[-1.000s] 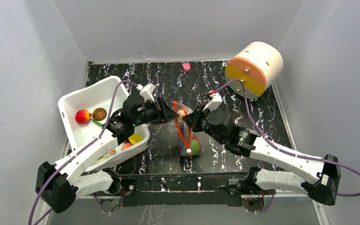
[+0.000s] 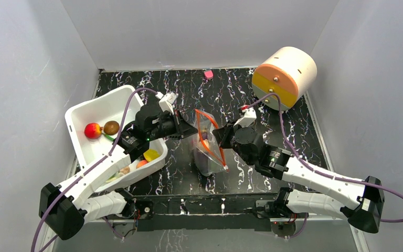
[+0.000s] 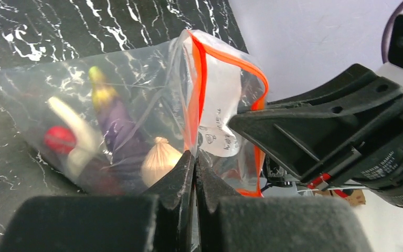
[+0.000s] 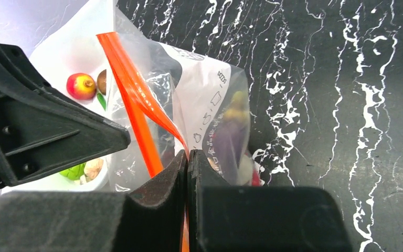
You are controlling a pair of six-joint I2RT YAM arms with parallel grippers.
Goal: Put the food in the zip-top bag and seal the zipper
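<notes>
The clear zip top bag (image 2: 201,157), with an orange zipper rim, stands between my two grippers. Through its film in the left wrist view show an eggplant (image 3: 116,123), an onion (image 3: 158,161) and a red item (image 3: 60,138). The bag's mouth gapes. My right gripper is shut on the orange zipper rim (image 4: 160,116), which runs in between its fingertips. On the opposite side, my left gripper is shut at the near edge of the mouth; film meets its tips, but nothing clearly shows between them.
A white bin (image 2: 78,113) at the left holds a red fruit (image 2: 92,130), a brown round item (image 2: 111,127) and other food. At the back right stands a drum-shaped box (image 2: 288,73); a pink block (image 2: 208,74) lies at the back. Counter around the bag is free.
My left gripper has gone from open to shut and moved slightly right against the bag. The right gripper has shifted a little right, and the bag's mouth is spread wider.
</notes>
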